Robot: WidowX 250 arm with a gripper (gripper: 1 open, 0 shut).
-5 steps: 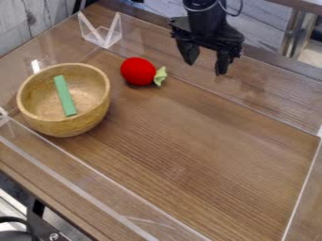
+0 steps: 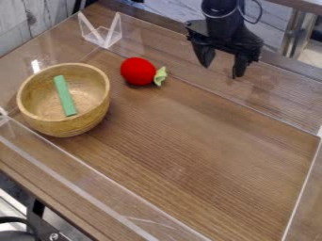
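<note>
My gripper (image 2: 224, 55) is a black arm end at the top right of the camera view, over the back of the wooden table (image 2: 201, 151). Its fingers point down, and whether they are open or shut is hard to tell. To its lower left lie a red object with a light green tip (image 2: 138, 71), apart from the gripper, and a wooden bowl (image 2: 75, 111) holding a green bar (image 2: 63, 95).
A clear, angular transparent object (image 2: 102, 30) stands at the back left. The middle, right and front of the table are clear. A black cable or part (image 2: 13, 228) shows at the lower left corner.
The gripper has shifted slightly to the right over the last second. The red object, bowl and green bar look unchanged.
</note>
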